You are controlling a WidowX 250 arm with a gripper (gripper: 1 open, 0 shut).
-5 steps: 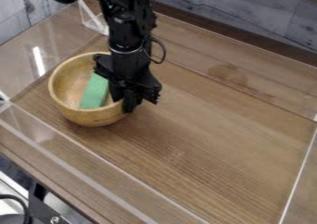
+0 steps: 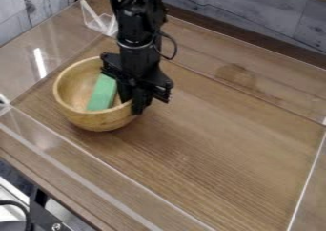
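A wooden bowl [image 2: 79,117] holds a green object [image 2: 103,94] on the left side of the table. My black gripper [image 2: 126,100] is down at the bowl's right rim, partly covering it. Its fingertips are dark and overlap, so I cannot see clearly what lies between them or whether they are shut.
The wooden table [image 2: 230,139] is clear on the right and in front. A grey panelled wall stands behind. A clear plastic item is at the back left, and a black cable lies at the lower left corner.
The bowl has moved slightly to the right in the view, and my gripper has moved slightly with it.
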